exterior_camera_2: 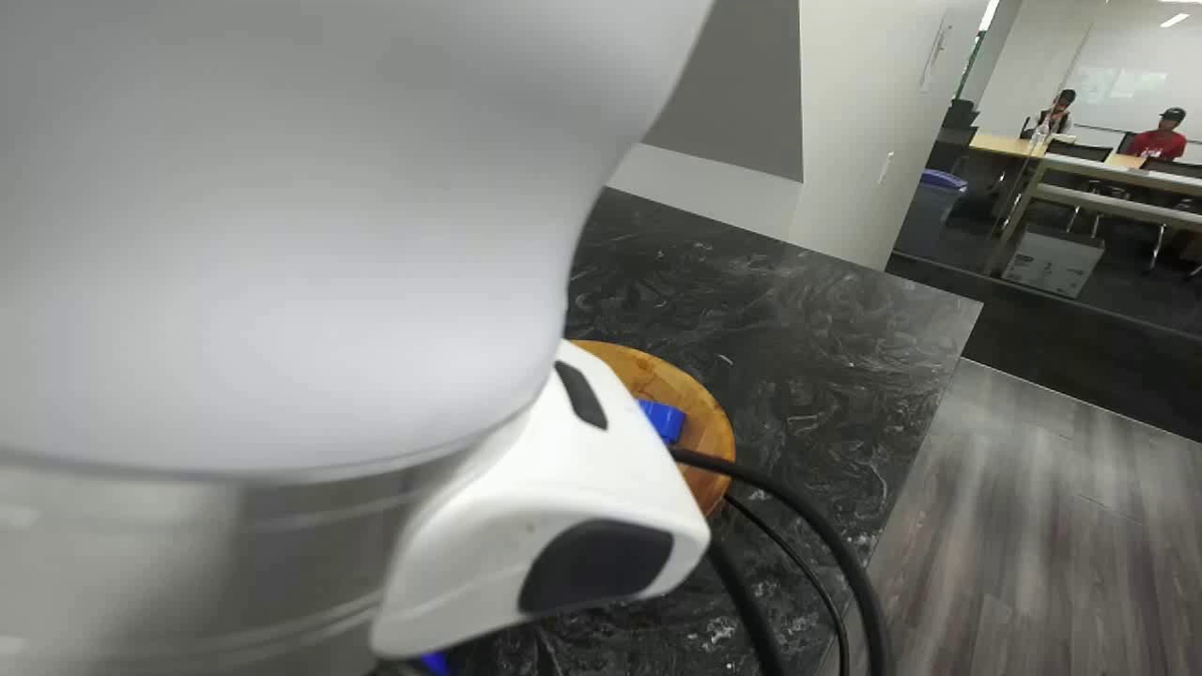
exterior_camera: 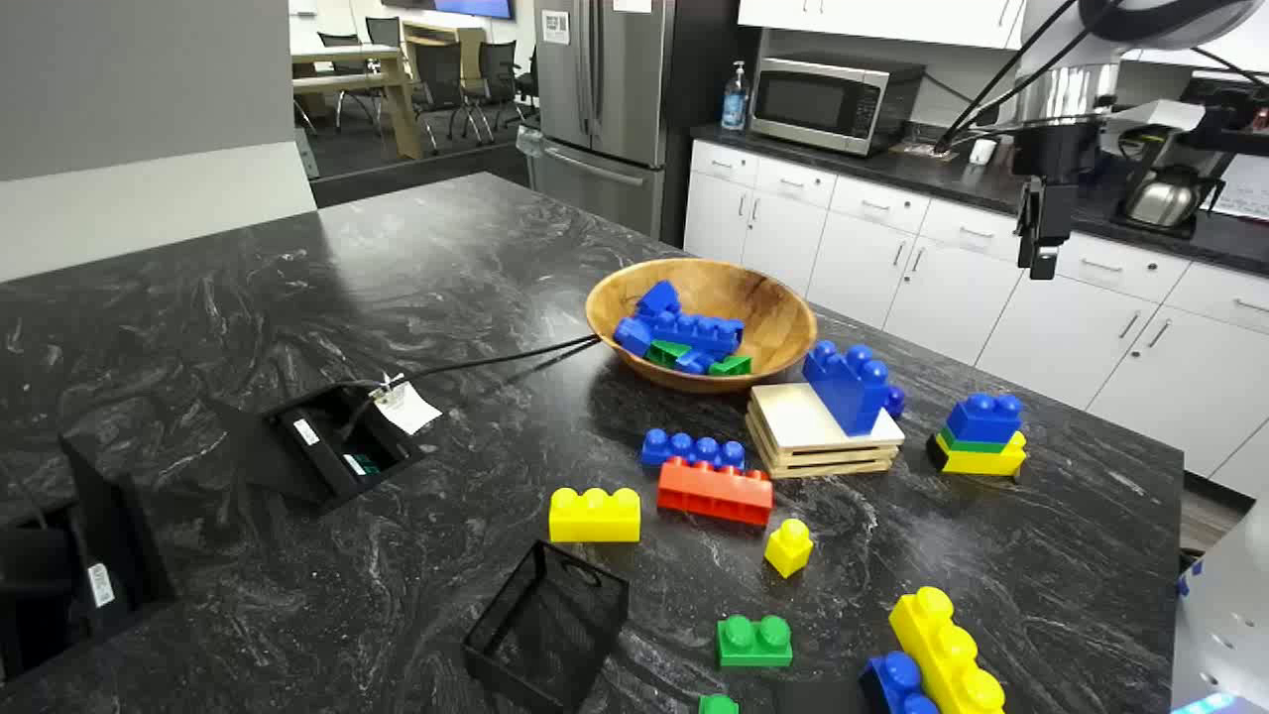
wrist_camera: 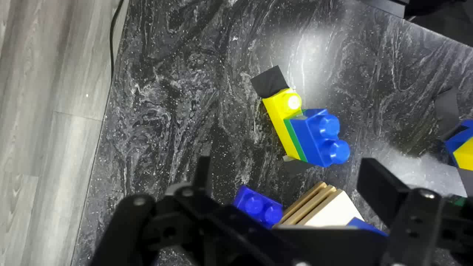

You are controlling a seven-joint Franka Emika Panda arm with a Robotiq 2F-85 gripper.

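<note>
High above the counter, my gripper is open, its black fingers wide apart with nothing between them. In exterior view 1 the gripper (exterior_camera: pixel 1039 264) hangs at the upper right, clear of the bricks. Below it in the wrist view stands a stack with a yellow brick (wrist_camera: pixel 280 122) at the bottom, a thin green layer and a blue brick (wrist_camera: pixel 317 137) on top. A dark blue brick (wrist_camera: pixel 258 206) lies beside the wooden stack (wrist_camera: pixel 330 206), partly hidden by the gripper body. On that wooden stack stands a stepped blue piece (exterior_camera: pixel 848 389).
A wooden bowl (exterior_camera: pixel 779 311) holds several blue and green bricks. Loose on the counter are a red brick (exterior_camera: pixel 714 490), a yellow brick (exterior_camera: pixel 594 517), a green brick (exterior_camera: pixel 754 641) and a black mesh box (exterior_camera: pixel 549 625). Black cable boxes (exterior_camera: pixel 345 446) sit at left.
</note>
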